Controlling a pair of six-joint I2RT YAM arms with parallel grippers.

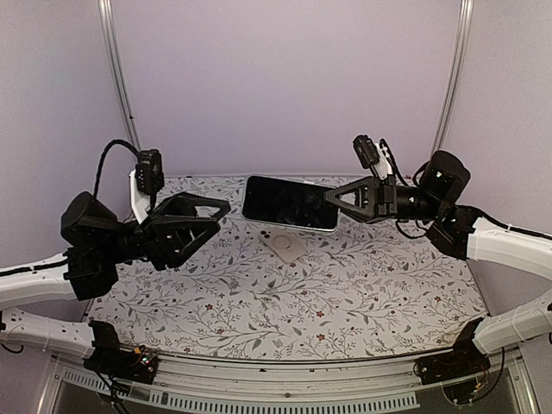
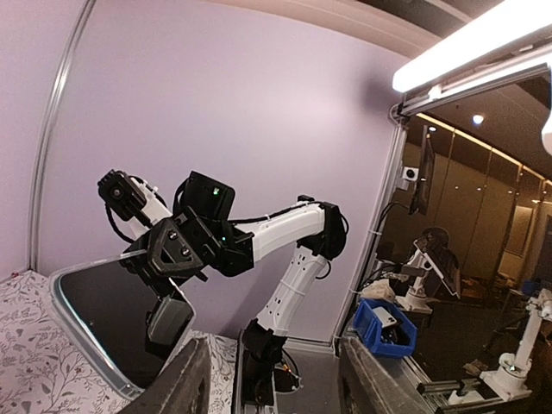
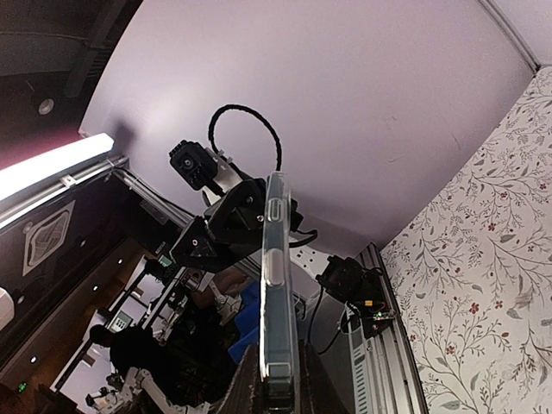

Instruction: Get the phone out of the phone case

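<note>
The phone [image 1: 288, 203], its black screen facing the camera, is held up above the table on its long side, tilted slightly. A pale, clear-looking case edges the screen; in the right wrist view the phone's side [image 3: 275, 267] shows buttons under a clear rim. How firmly the case sits around the phone cannot be told. My right gripper [image 1: 331, 197] is shut on the right end of the phone and case. To the left, my left gripper [image 1: 222, 217] stands open and empty, a small gap away from the phone's other end.
A flat beige piece with camera-like marks and a ring [image 1: 283, 245] lies on the flower-patterned table [image 1: 285, 302] below the phone. The front of the table is clear. Pale walls [image 1: 285, 95] close off the back and sides.
</note>
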